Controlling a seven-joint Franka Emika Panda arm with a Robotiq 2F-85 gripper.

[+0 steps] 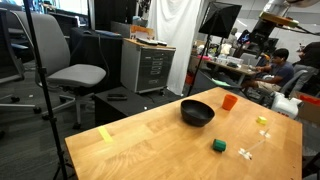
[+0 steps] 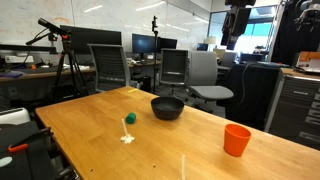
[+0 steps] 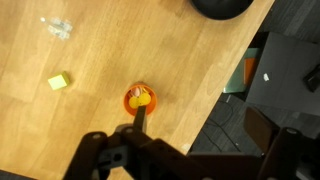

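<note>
My gripper is open, its fingers wide apart with nothing between them. It hangs high above the table, seen at the upper right in exterior view 1 (image 1: 265, 38) and near the top in exterior view 2 (image 2: 234, 30). An orange cup (image 3: 130, 106) lies below it, close to the left finger in the wrist view; yellow and pinkish-white items show inside. Upright on the table, the same cup (image 2: 236, 139) appears at right in exterior view 2. A black bowl (image 1: 197, 113) rests nearer the table's middle.
A green object (image 1: 219, 145), a yellow block (image 1: 262, 121) and a small white item (image 1: 246, 153) lie scattered on the wooden table (image 1: 150, 150). Its left part is mostly bare. Beyond the table edge stand office chairs (image 1: 75, 70) and a cabinet (image 1: 147, 68).
</note>
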